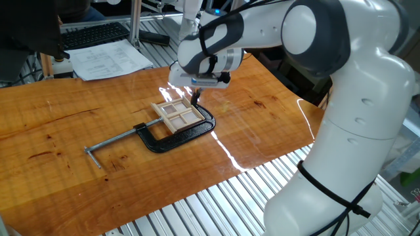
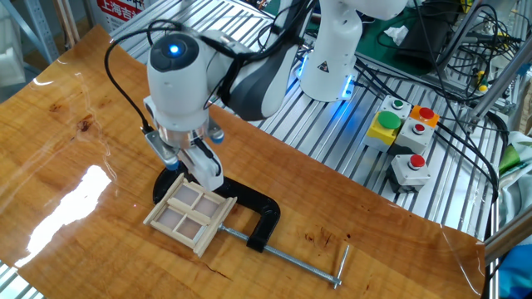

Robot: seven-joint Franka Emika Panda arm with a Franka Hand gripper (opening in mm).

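A small light-wood frame with four panes, like a little window, lies on the table within the black C-clamp. In exterior view 2 the same wooden frame is seen in front of the clamp's black body. The clamp's steel screw reaches one edge of the frame. My gripper points down at the clamp's far end, its dark fingertips close to the frame's corner; whether they touch cannot be told. In exterior view 2 the hand hides the fingers. How the fingers stand does not show.
The wooden table is clear around the clamp. Papers and a keyboard sit beyond its far edge. Button boxes stand on the slatted metal surface near the robot base. A black cable loops beside the hand.
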